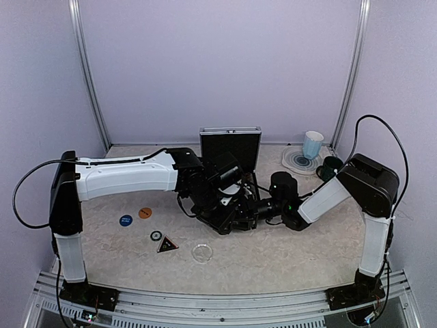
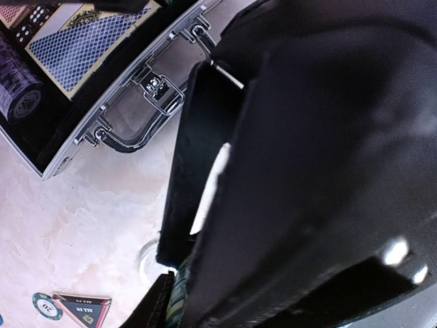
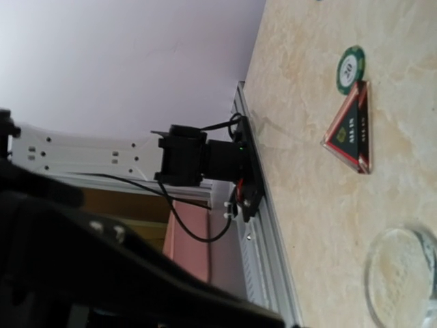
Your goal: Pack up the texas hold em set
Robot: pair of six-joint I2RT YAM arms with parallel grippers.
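The open silver case (image 1: 230,140) stands at the back centre; in the left wrist view it holds blue-backed cards (image 2: 82,48), dice and a purple chip stack (image 2: 17,82). Both grippers meet before it, largely hiding each other. My left gripper (image 1: 222,222) is shut on something greenish, barely seen at the bottom of its wrist view. My right gripper (image 1: 242,219) is close against it; its opening is hidden. A green 20 chip (image 3: 349,70), a triangular ALL IN piece (image 3: 347,133), a clear ring (image 1: 202,253), blue (image 1: 125,220) and orange (image 1: 145,213) chips lie on the table.
A light blue cup (image 1: 313,143) on a round mat and a dark green mug (image 1: 331,166) stand at the back right. The table's front and left are mostly free.
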